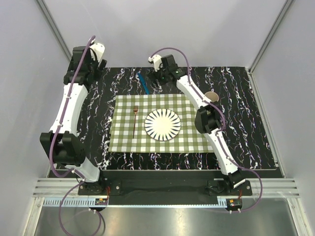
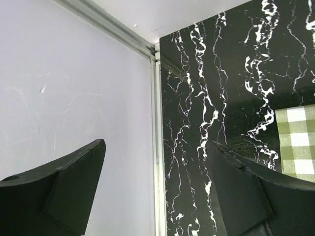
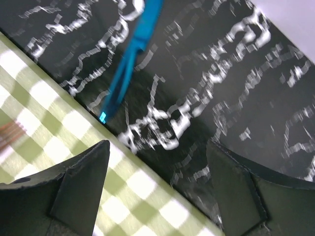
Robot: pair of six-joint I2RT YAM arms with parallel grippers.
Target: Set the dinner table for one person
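A checked green-and-white placemat (image 1: 197, 142) lies on the dark table, with a striped plate (image 1: 163, 124) on it. Left of the plate is a reddish-brown fork (image 1: 135, 120), tines toward the back. Beyond the mat's back edge lies a slim blue utensil (image 1: 142, 82); its narrow end shows in the right wrist view (image 3: 125, 66), beyond my left-hand finger. My right gripper (image 1: 156, 79) is just right of it, open and empty. At the back left my left gripper (image 1: 100, 70) is open, with nothing between its fingers, over the table's edge.
A beige cup (image 1: 212, 97) stands on the mat's back right corner, beside my right arm. Pale walls enclose the table; the left wall (image 2: 74, 98) fills much of the left wrist view. The table's right side (image 1: 246, 123) is bare but for the cup.
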